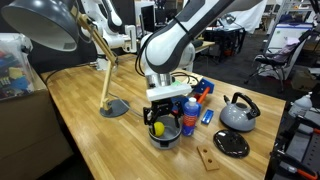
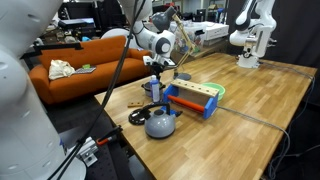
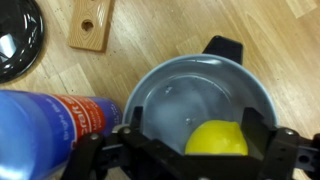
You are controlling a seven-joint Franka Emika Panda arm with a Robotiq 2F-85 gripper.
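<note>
A grey pot (image 1: pixel 165 141) with a dark handle stands on the wooden table, and a round yellow object (image 3: pixel 216 138) lies inside it. My gripper (image 1: pixel 164 116) is right over the pot, pointing down, its fingertips at or just inside the rim. In the wrist view the gripper is open, one finger on each side of the pot's interior. The yellow object shows between the fingers, nearer the right one, and its lower part is hidden behind the gripper's dark body. Whether the fingers touch the pot cannot be told.
A blue bottle (image 1: pixel 190 115) with a red-and-white label stands close against the pot. Nearby are a kettle (image 1: pixel 238 113), a black round plate (image 1: pixel 231 145), a wooden block (image 1: pixel 208 157) and a blue-and-red toolbox (image 2: pixel 190 99). Left of the pot, the table (image 1: pixel 105 145) is bare.
</note>
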